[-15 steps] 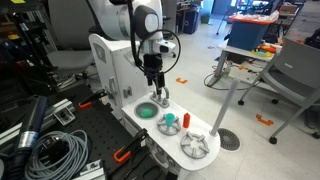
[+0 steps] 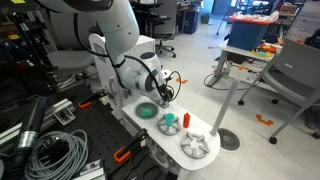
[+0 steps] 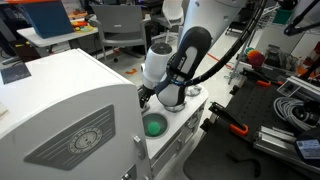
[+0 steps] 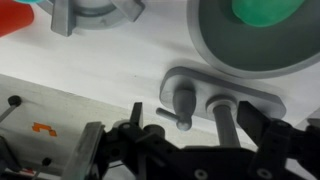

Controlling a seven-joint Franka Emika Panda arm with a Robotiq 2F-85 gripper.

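Observation:
A grey faucet [image 4: 184, 105] with a small lever and a thicker spout [image 4: 222, 118] stands on an oblong base plate beside the sink [image 4: 205, 45]. My gripper is open above it, with its dark fingers [image 4: 118, 142] to either side of the faucet. Contact cannot be made out. In exterior view 1 the gripper [image 2: 163, 92] is low at the counter's back edge, past the sink that holds a green dish [image 2: 147, 111]. Part of this dish [image 4: 265, 8] shows at the wrist view's top right.
A teal cup [image 2: 169, 118] sits on the nearer-left burner. A red bottle [image 2: 186, 120] stands by the back edge, and another burner [image 2: 195, 146] lies toward the counter's rounded end. A white cabinet door [image 3: 85, 140] stands beside the arm.
The arm has folded downward over the last second, bringing the gripper low to the faucet area behind the sink. The dish, cup and bottle have stayed in place.

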